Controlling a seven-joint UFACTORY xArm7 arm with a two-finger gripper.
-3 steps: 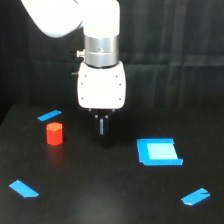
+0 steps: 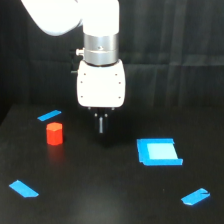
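Note:
An orange-red hexagonal block [image 2: 54,133] rests on the dark table at the left, with nothing touching it. To its right, the white arm reaches down from the top, and my gripper [image 2: 101,124] points downward above the table. The small dark fingers blend into the background, so their opening cannot be made out. No object shows at the fingertips. Farther right lies a pale square framed in blue tape [image 2: 160,152], its middle bare.
Blue tape strips lie at the back left [image 2: 49,115], front left [image 2: 23,188] and front right [image 2: 195,197]. A dark curtain [image 2: 170,60] hangs behind. The table's front middle is clear.
The arm stands almost where it was, with only a very slight shift at the gripper. The block and the taped square have not moved.

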